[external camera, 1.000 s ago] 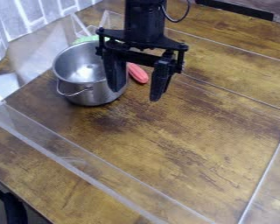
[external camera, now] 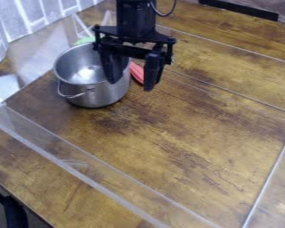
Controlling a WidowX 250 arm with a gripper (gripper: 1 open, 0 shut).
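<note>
My black gripper [external camera: 133, 67] hangs over the upper middle of the camera view, at the right side of a steel pot [external camera: 83, 89] with a wire handle. Its fingers are open. A red, elongated object [external camera: 138, 73] lies behind the gripper, partly hidden by it. A green item [external camera: 85, 41] shows behind the pot.
The wooden table [external camera: 187, 151] is clear in the middle, front and right. Transparent strips run along the left front and right edges. A white item [external camera: 3, 85] sits at the far left.
My gripper has moved a little back, up and to the left in the view. The pot and red object look unmoved.
</note>
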